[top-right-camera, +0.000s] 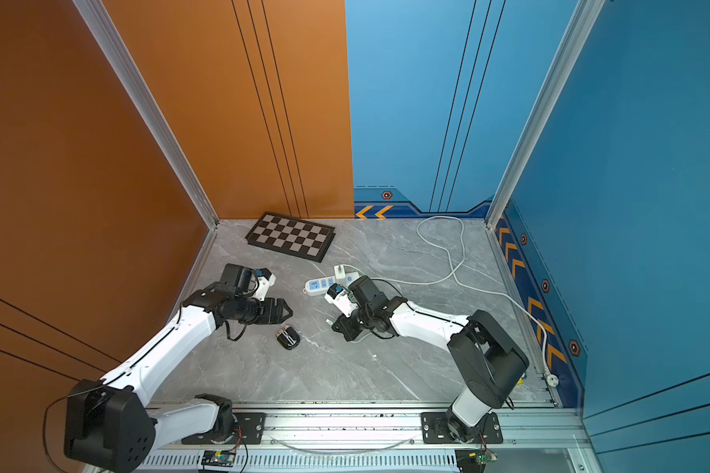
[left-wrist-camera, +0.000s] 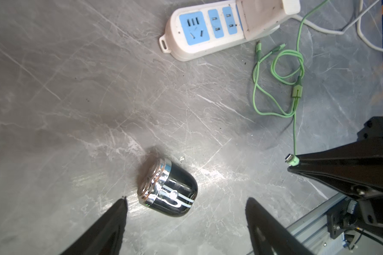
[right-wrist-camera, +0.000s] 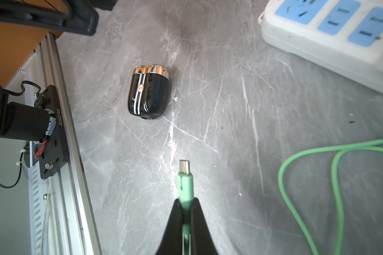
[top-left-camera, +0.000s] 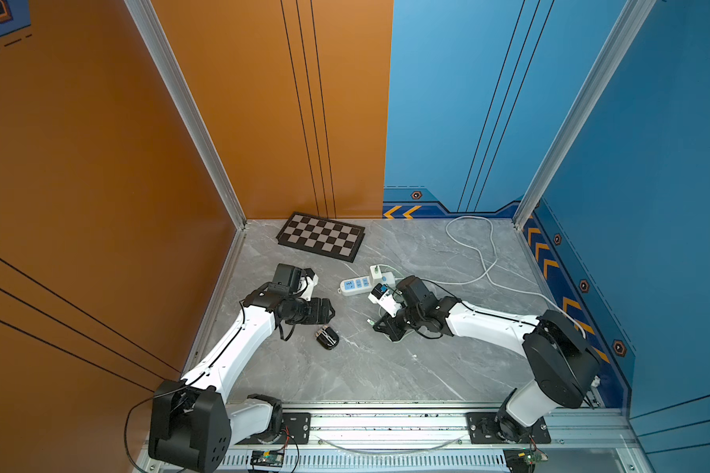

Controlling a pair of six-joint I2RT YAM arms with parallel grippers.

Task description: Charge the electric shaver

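Note:
The small black shaver (left-wrist-camera: 176, 193) with a shiny metal top lies on the grey table, left of centre. Over it stands my open left gripper, its fingers (left-wrist-camera: 110, 227) wide apart with nothing held; the shaver is below, nearer the left finger. My right gripper is shut on the green charging cable (right-wrist-camera: 185, 187). The metal plug tip sticks out past the fingertips, pointing roughly toward the shaver but apart from it. In the left wrist view the rest of the cable (left-wrist-camera: 297, 91) lies looped on the table. I cannot see the shaver's charging port clearly.
A white power strip (left-wrist-camera: 208, 29) with blue sockets sits behind, with a white adapter (left-wrist-camera: 263, 17) in it. Farther back is a checkered board (top-left-camera: 321, 235). A white cord (top-left-camera: 493, 264) runs along the right. The table's front middle is clear.

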